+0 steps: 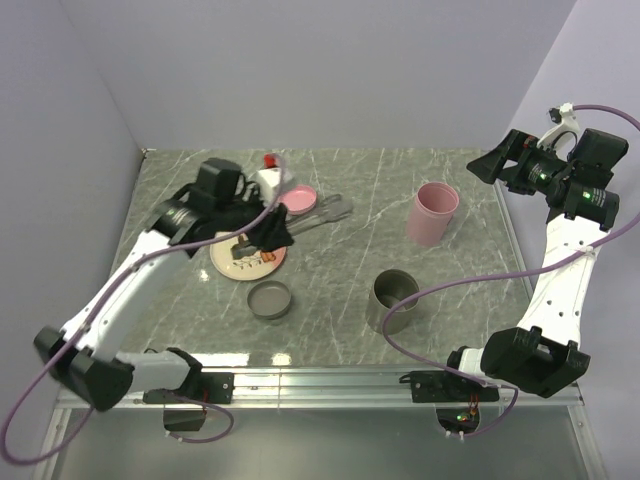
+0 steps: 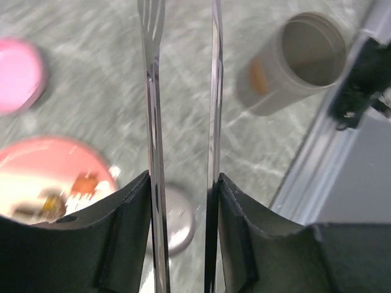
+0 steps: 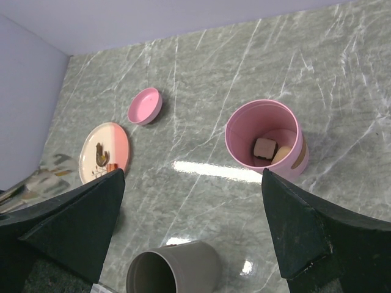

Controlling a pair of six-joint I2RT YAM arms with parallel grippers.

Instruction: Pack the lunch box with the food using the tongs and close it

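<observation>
My left gripper hovers over the plate (image 1: 226,260), holding long metal tongs or utensils (image 2: 155,122) with nothing visible between their tips; it is blurred in the top view. The plate bears small food pieces (image 2: 84,184). A pink bowl (image 1: 299,200) sits behind it, a grey dish (image 1: 269,308) in front. A grey cup (image 3: 195,268) stands right of centre, and a pink container (image 1: 433,225) holds blocks (image 3: 264,148). My right gripper (image 1: 505,160) is raised at the right, open and empty.
Walls bound the table at back and sides, and a rail (image 1: 300,373) runs along the front. The table's middle is largely clear. Purple cables hang from both arms.
</observation>
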